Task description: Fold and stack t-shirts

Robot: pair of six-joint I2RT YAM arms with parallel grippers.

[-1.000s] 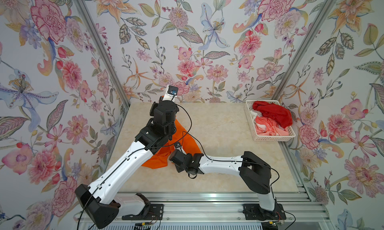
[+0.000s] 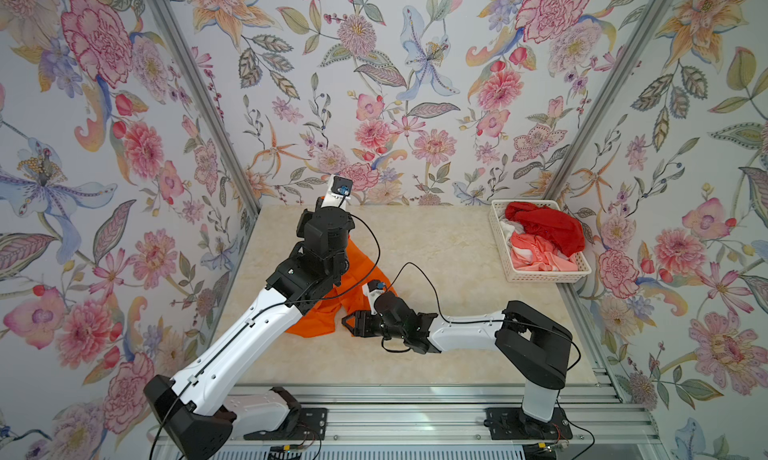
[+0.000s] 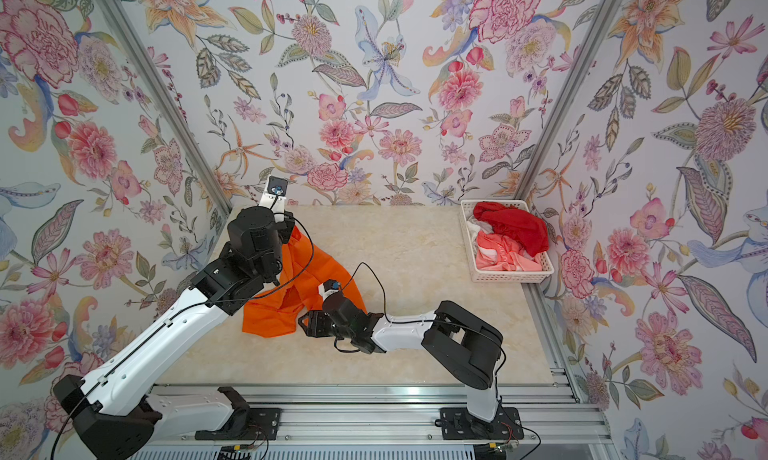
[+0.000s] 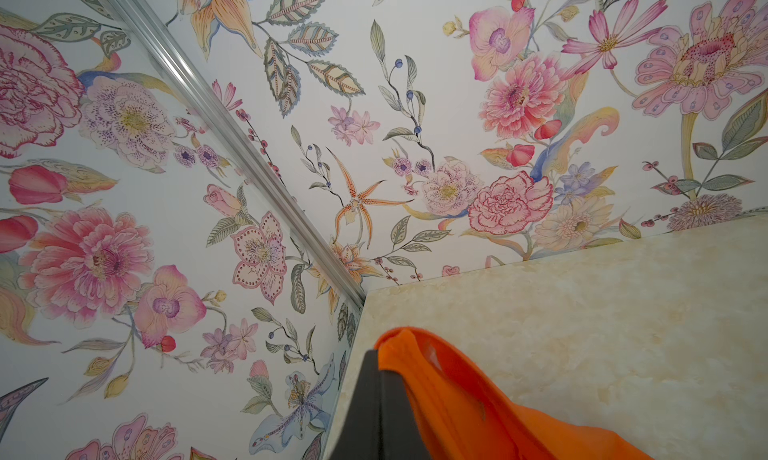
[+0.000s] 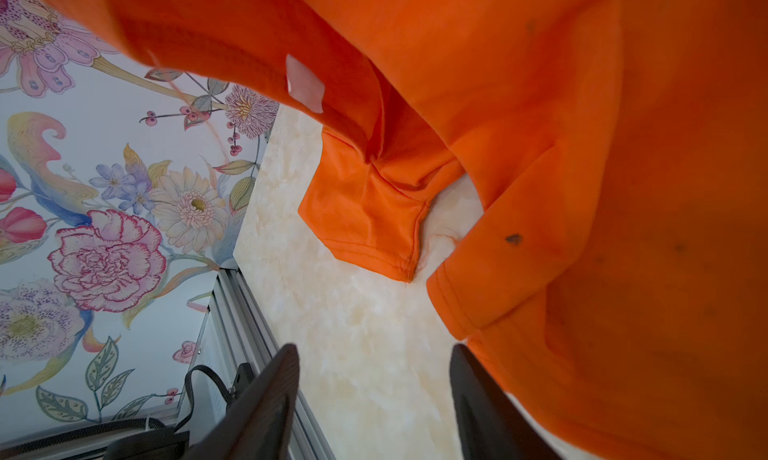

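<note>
An orange t-shirt [image 2: 362, 260] lies rumpled on the left half of the table, partly hidden by my left arm in both top views. My left gripper is shut and raised, with orange cloth [image 4: 432, 380] hanging directly at its fingertips, apparently pinched there. My right gripper is low at the shirt's front part, its fingers apart with only bare table visible between them. A folded sleeve edge [image 5: 456, 300] lies just beyond its right finger.
A white basket [image 3: 472, 274] at the back right holds red, pink and white clothes [image 3: 512, 228]. The middle right of the table is clear, and floral walls surround it.
My right gripper moved right from a second ago and turned. My left arm dipped slightly.
</note>
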